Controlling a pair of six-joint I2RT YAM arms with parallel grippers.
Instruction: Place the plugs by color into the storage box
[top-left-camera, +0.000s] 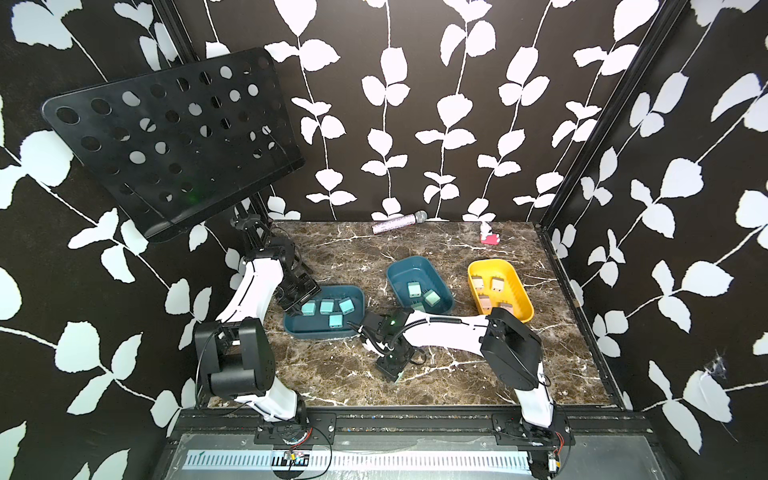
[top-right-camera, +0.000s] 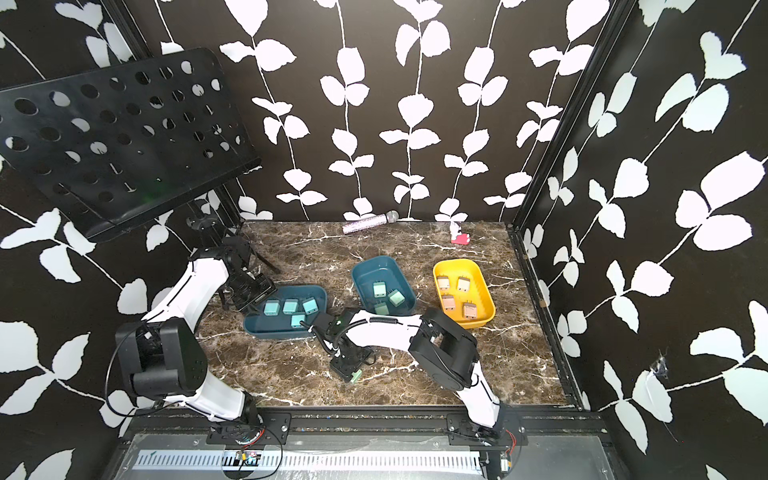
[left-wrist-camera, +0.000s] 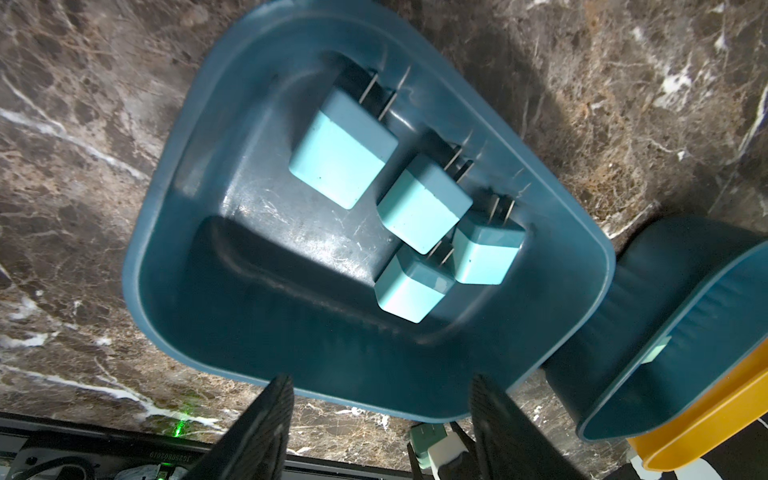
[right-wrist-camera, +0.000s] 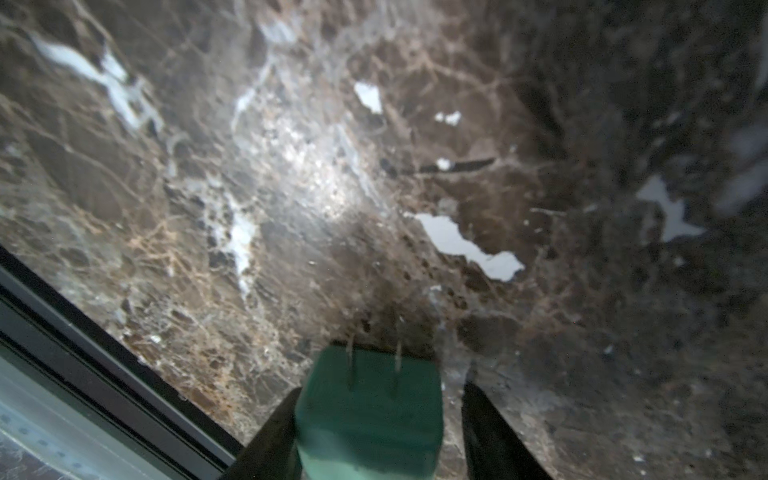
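A green plug (right-wrist-camera: 372, 408) stands on the marble table, its two prongs showing in the right wrist view. My right gripper is open around it; one finger lies close against the plug's left side, and a gap shows on the right. In the top views the arm mostly covers this plug. The left blue box (left-wrist-camera: 184, 320) holds several light-blue plugs (left-wrist-camera: 340, 148). Above its edge, my left gripper is open and empty. Another blue box (top-left-camera: 396, 281) contains green plugs (top-left-camera: 413, 289), and the yellow box (top-left-camera: 521, 292) has several pinkish plugs (top-left-camera: 497, 284).
At the back of the table lie a pink patterned microphone (top-left-camera: 398, 222) and a small red-and-white item (top-left-camera: 489, 237). A black perforated panel (top-left-camera: 172, 136) hangs above the left arm. Bare table (top-left-camera: 472, 384) stretches along the front right.
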